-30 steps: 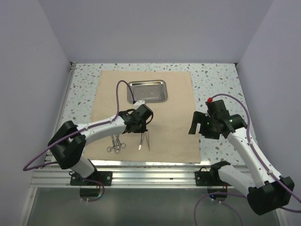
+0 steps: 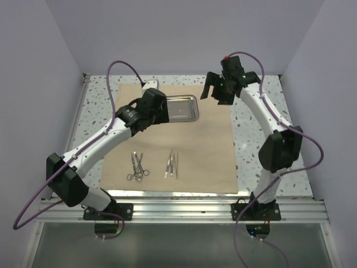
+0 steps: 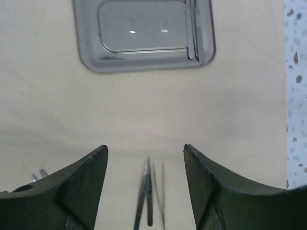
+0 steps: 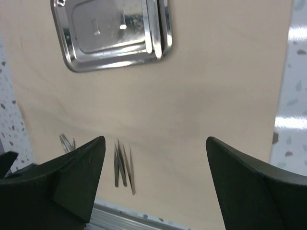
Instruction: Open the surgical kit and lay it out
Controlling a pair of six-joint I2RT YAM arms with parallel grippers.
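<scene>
A silver metal tray (image 2: 190, 109) with slender instruments along its right end lies at the back of the beige cloth (image 2: 209, 148); in the top view my left arm hides its left part. My left gripper is over the cloth in front of the tray, its black fingers (image 3: 85, 184) apart with nothing between. Slender instruments (image 2: 171, 163), tweezers among them, lie side by side near the cloth's front middle. Left of these are scissor-handled tools (image 2: 138, 167) in a cluster. To the tray's right, above the cloth, my right gripper stands open and empty.
The cloth's right side (image 4: 225, 86) is bare. Speckled table surface (image 2: 254, 162) shows along both sides, with a metal rail (image 2: 184, 202) at the front edge. Grey walls close off the back and sides.
My left gripper has moved back from above the slender instruments to the tray's front area. My right gripper has swung far back and leftward from the right front.
</scene>
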